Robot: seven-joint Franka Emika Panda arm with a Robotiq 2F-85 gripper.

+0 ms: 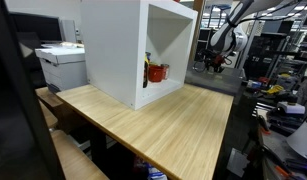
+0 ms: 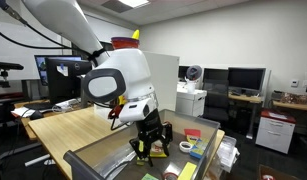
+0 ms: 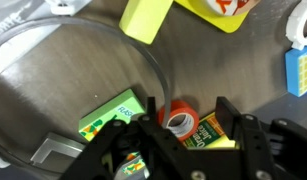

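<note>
My gripper hangs low over a grey bin of mixed items in the second exterior view. In the wrist view, its fingers stand apart. A red ring-shaped item, like a roll of tape, lies beneath and between them; whether either finger touches it cannot be told. To the left of it rests a green box. A dark thin hoop, perhaps a cable, curves over the bin floor and passes in front of the red ring. The first exterior view shows my arm small at the far right.
Near the top of the wrist view lie a yellow block and a yellow tape holder. A blue item sits at the right edge. A white open shelf unit stands on the wooden table, whose front is clear.
</note>
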